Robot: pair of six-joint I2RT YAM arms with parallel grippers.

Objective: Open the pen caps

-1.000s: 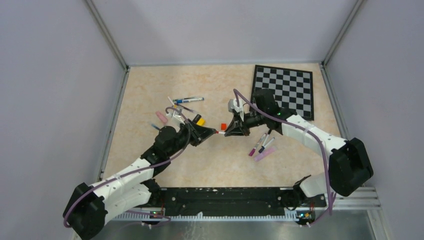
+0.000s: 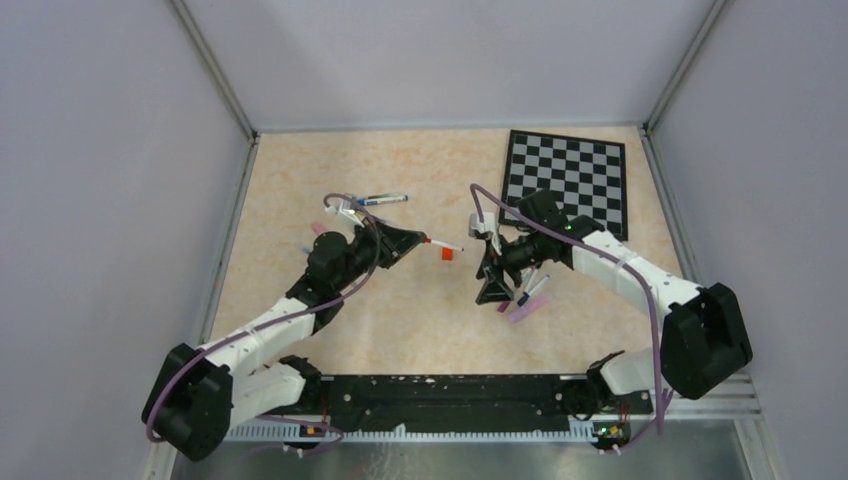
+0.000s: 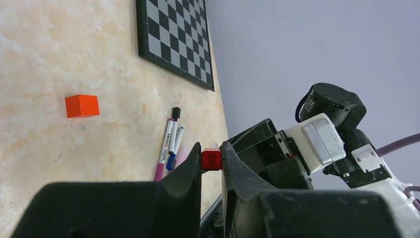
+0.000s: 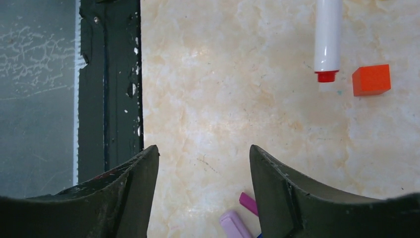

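My left gripper point(image 2: 421, 238) is shut on a white pen point(image 2: 446, 245) by its red end. Between the left fingers, the red end point(image 3: 211, 160) shows in the left wrist view. The pen's free end points right, bare of any gripper; the right wrist view shows its white barrel point(image 4: 328, 37) ending in a small red plug point(image 4: 326, 77). To the right, apart from the pen, my right gripper stands open with nothing between its fingers.
A red cube point(image 2: 447, 255) lies on the table beneath the pen. Several pens point(image 2: 535, 290) lie by the right gripper, beside a pink-purple piece point(image 2: 528, 309). A checkerboard point(image 2: 565, 175) occupies the back right, and blue-white pens point(image 2: 383, 199) lie at the back left. The front middle is clear.
My right gripper has left the pen's free end, opened and moved right and toward the front. The left gripper has shifted slightly toward the back with the pen, whose white barrel now shows.
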